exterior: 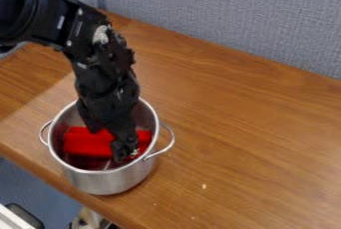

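A silver metal pot [104,178] with two side handles stands near the table's front left edge. A red object [88,143] lies inside it, partly hidden by my black gripper [123,145]. The gripper reaches down into the pot over the red object, its fingers open around or beside it; exact contact is unclear.
The wooden table [240,123] is clear to the right and behind the pot. A grey padded wall [240,14] runs along the back. The table edge drops away at the lower left.
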